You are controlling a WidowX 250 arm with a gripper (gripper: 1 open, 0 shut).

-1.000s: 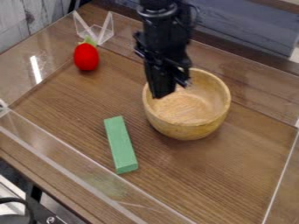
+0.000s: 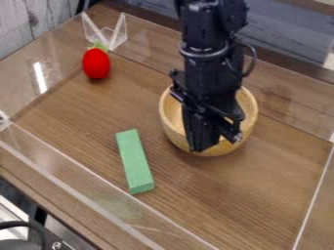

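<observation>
The black robot arm reaches down from the top into a yellow bowl [image 2: 237, 105] right of centre, covering much of it. My gripper [image 2: 198, 146] is low over the near part of the bowl, its fingers close together, with nothing visible between them. The bowl's inside is largely hidden by the arm.
A green block [image 2: 135, 161] lies front left of the bowl. A red object [image 2: 97, 63] sits at the back left, beside a small white item. The wooden table [image 2: 241, 205] is clear at the front right and on the left.
The arm has come toward the camera and down, so that the gripper is now lower over the bowl's near part, covering more of it.
</observation>
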